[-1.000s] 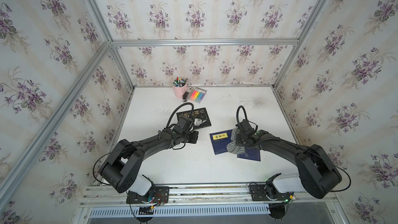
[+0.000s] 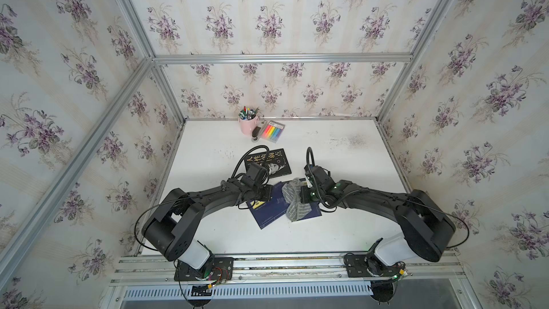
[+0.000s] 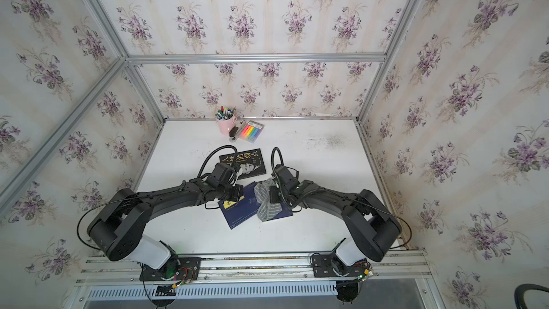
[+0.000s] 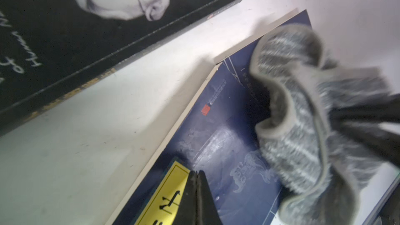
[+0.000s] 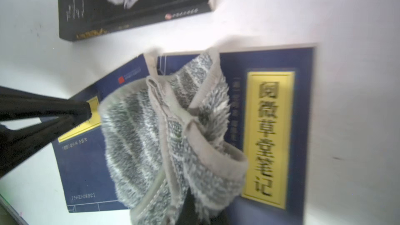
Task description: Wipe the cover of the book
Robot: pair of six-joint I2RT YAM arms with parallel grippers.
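Two blue books with yellow title labels, the left one [image 2: 266, 214] askew, lie at the table's middle. A grey fluffy cloth [image 5: 137, 150] covers their adjoining parts. My right gripper [image 2: 304, 195] is shut on this cloth, its fingertips largely hidden beneath the folds in the right wrist view. My left gripper is shut over the left book beside its yellow label, with nothing seen between its fingers.
A black book [image 3: 256, 166] lies just behind. A pink pen cup [image 2: 247, 126] and boxed coloured markers [image 2: 273, 131] stand at the back. The table [image 2: 354, 148] is clear at both sides.
Over the last second the blue books and cloth have moved left with my right gripper. My left gripper has moved slightly, now over the left book.
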